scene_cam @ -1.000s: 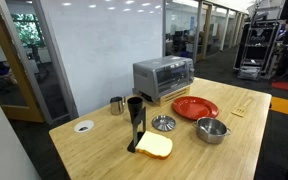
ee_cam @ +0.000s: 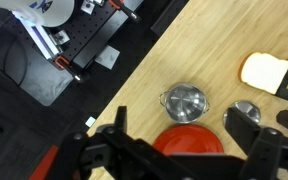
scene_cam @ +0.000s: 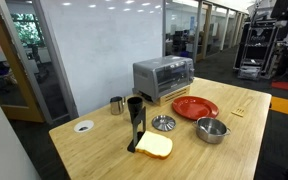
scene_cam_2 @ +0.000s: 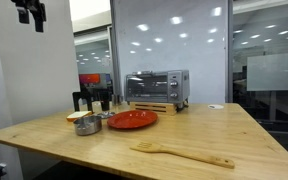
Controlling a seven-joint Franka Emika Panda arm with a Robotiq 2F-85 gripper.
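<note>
My gripper hangs high above the table, its two black fingers spread wide with nothing between them. In exterior view 2 it shows at the upper left, well over the tabletop. A small metal pot (ee_cam: pixel 185 102) lies between the fingers in the wrist view, far below them. Just under it in that view is a red plate (ee_cam: pixel 189 143), partly hidden at the bottom edge. A slice of bread (scene_cam: pixel 154 145) rests near the table's front, beside a tall black object (scene_cam: pixel 136 124). A shiny round lid (scene_cam: pixel 163 123) lies flat between the bread and the plate.
A toaster oven (scene_cam_2: pixel 158 88) stands on a wooden rack (scene_cam_2: pixel 156 107) at the back. A wooden spatula (scene_cam_2: pixel 184 155) lies on the table's other side from the bread. A metal cup (scene_cam: pixel 117 105) and a white disc (scene_cam: pixel 83 126) are near the whiteboard. Bare table surrounds the spatula.
At the upper right of exterior view 1, the dark gripper has come further into view, moving left. The objects on the table have stayed where they were.
</note>
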